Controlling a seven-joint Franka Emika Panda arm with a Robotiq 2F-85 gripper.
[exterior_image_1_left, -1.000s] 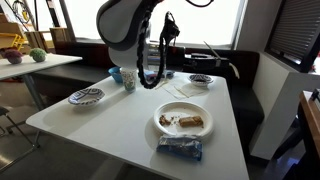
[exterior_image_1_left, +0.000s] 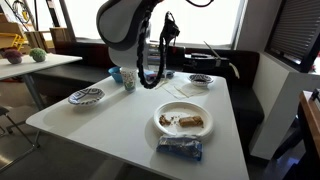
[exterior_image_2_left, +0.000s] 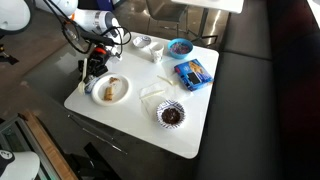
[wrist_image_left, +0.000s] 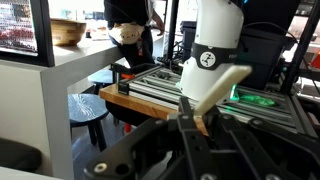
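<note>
A pale, cream-coloured stick-like object (wrist_image_left: 222, 88) juts up from my gripper in the wrist view, and the black fingers are shut on its lower end. What the object is does not show clearly. In exterior view 2 the arm reaches over the table's left end, with the dark gripper (exterior_image_2_left: 90, 72) close to a white plate (exterior_image_2_left: 124, 97); its fingers are too small to read there. Pieces of brown food (exterior_image_1_left: 189, 121) lie on that plate (exterior_image_1_left: 163, 129), and a blue wrapped packet (exterior_image_1_left: 180, 147) is in front of it.
Toward the other end stand a patterned bowl (exterior_image_2_left: 170, 114), a blue package (exterior_image_2_left: 193, 74), a blue bowl (exterior_image_2_left: 181, 48) and a white cup (exterior_image_2_left: 156, 50). A patterned plate (exterior_image_1_left: 87, 96) sits near the table's left edge. Bare tabletop (exterior_image_1_left: 115, 125) shows between it and the food plate.
</note>
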